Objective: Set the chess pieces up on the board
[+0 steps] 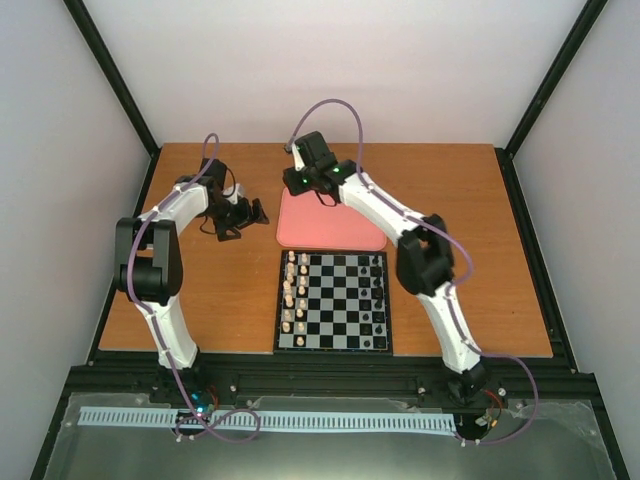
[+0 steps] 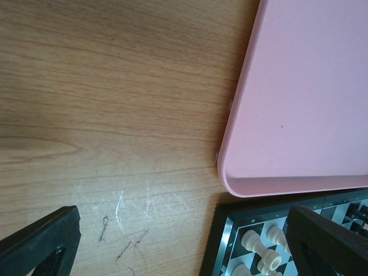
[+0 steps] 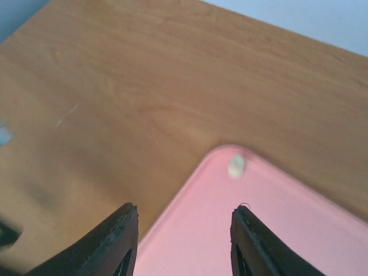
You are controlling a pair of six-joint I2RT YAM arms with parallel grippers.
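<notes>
On the chessboard (image 1: 338, 328), pale pieces (image 1: 290, 280) stand along the left side and black pieces (image 1: 377, 293) along the right. A single pale piece (image 3: 236, 165) lies in the far left corner of the pink tray (image 1: 335, 225); blur hides its shape. Over that corner, my right gripper stands open, its fingers apart with nothing between them. The piece is ahead of the fingertips in the right wrist view. My left gripper is open and empty above the bare table, left of the tray.
The tray sits directly behind the board, nearly touching its back edge. Wooden table (image 1: 455, 200) is clear to the right of the tray and left of the board. The left arm's gripper is close to the tray's left side.
</notes>
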